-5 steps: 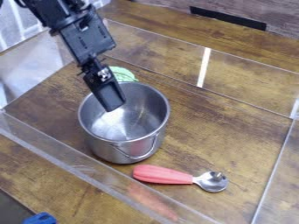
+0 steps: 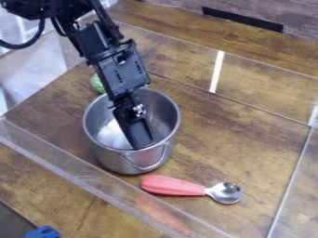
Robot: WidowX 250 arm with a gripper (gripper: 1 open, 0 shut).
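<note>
My black gripper reaches down inside a steel pot, its fingertips low within the pot and shut, with nothing visible between them. A spoon with a pink handle and a metal bowl lies on the wooden surface in front of the pot, to the right. A green object is partly hidden behind the arm and pot.
The wooden table is clear to the right and back, within clear low walls. A white strip marks the back. A blue object sits at the lower left corner.
The gripper has moved down from above the pot's rim to inside the pot, slightly to the right. The pot and spoon have not visibly moved.
</note>
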